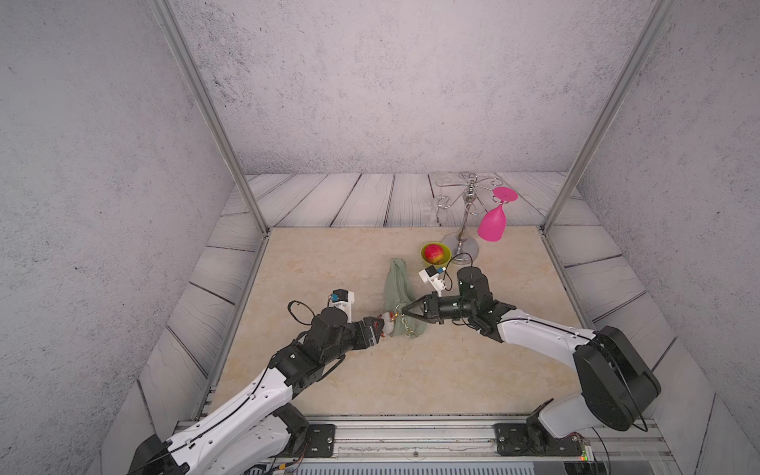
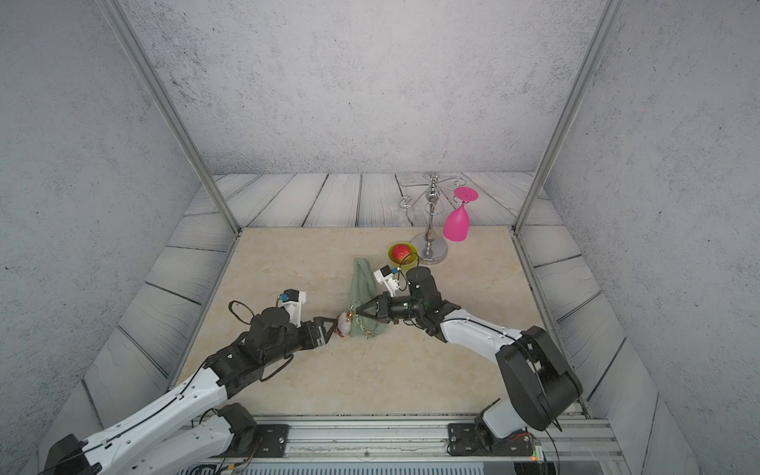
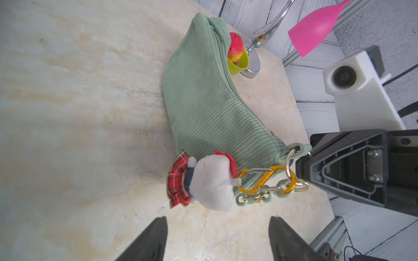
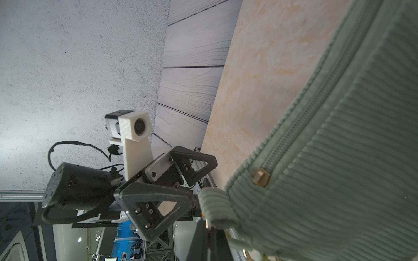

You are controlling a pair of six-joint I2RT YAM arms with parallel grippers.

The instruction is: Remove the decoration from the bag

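The sage corduroy bag lies mid-table. At its near end the plush decoration, white with red plaid, hangs by a gold carabiner from a ring at the bag's fabric tab. My left gripper is open just short of the plush, nothing between its fingers. My right gripper is shut at the bag's tab, beside the rings; whether it pinches any thin part there is hidden.
Behind the bag stand a yellow bowl with a red fruit and a chrome rack holding a pink glass. The table's left side is clear.
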